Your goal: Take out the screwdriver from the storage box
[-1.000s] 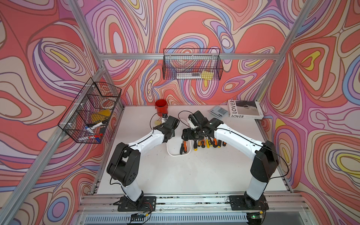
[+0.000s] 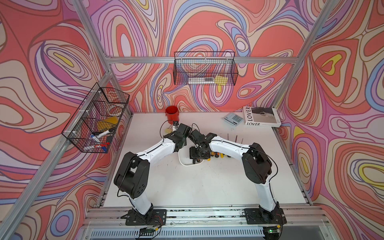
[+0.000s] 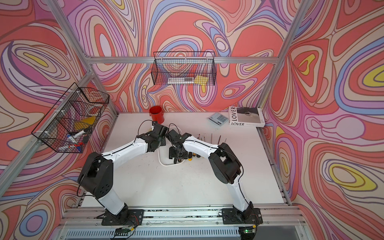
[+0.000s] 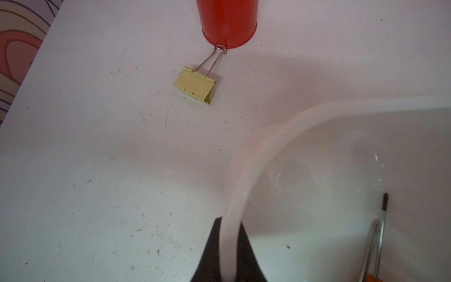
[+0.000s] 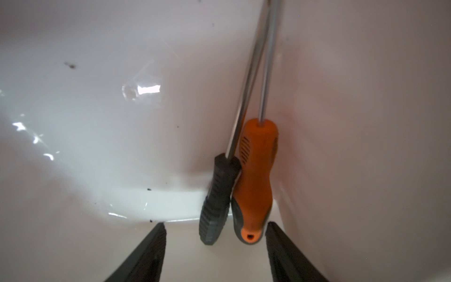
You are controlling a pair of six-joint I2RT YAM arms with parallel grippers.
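Two screwdrivers lie side by side in the white storage box (image 4: 300,124), against its right wall. One has a black handle (image 5: 219,197), the other an orange handle (image 5: 256,178), and their steel shafts cross at the far end. My left gripper is shut on the box's left rim, which runs between its fingers. My right gripper reaches down into the box, its fingers (image 5: 152,249) apart. Both handles' butt ends show in the gap between them, with no grip visible on either. From above, the right arm hides most of both screwdrivers.
Several more screwdrivers (image 2: 222,155) lie right of the box, partly under the right arm. A red bucket (image 2: 172,114) and a yellow binder clip (image 4: 196,84) are behind and left. A calculator (image 2: 233,119) and a book (image 2: 261,116) lie at the back right. The front table is clear.
My right gripper has moved left and down into the box, covering the handles from above. The left arm and the box have stayed in place.
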